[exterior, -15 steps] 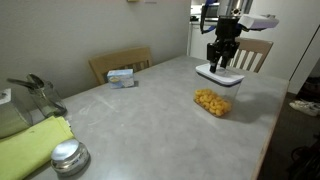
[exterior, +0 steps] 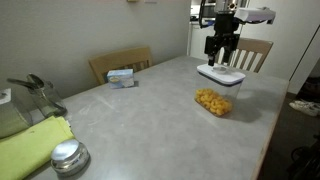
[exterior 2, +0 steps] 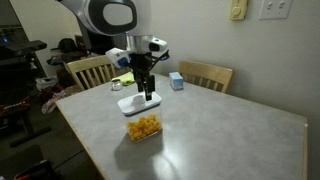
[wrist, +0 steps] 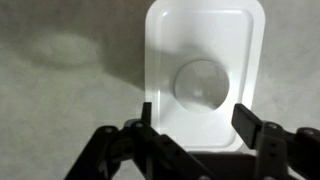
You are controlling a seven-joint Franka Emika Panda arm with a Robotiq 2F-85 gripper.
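A clear container (exterior: 213,102) with orange pieces (exterior 2: 144,127) in its lower part stands near the table's right end in the first exterior view. Its white rectangular lid (wrist: 172,40) with a round knob (wrist: 201,85) lies across the top; whether it sits flush all round cannot be told. Directly over the lid is my gripper, pointing down. Its black fingers (wrist: 243,122) stand apart, wider than the knob, and nothing is clamped between them in the wrist view.
A blue box (exterior: 121,78) sits by a wooden chair (exterior: 118,62) along the table's far edge. To the left are a silver round tin (exterior: 70,157), a yellow-green cloth (exterior: 30,147) and utensils (exterior: 45,95). The table's middle is bare.
The gripper's fingers have spread from the knob, which now shows more clearly. The lid looks less tilted than a second ago, and the container has stayed put.
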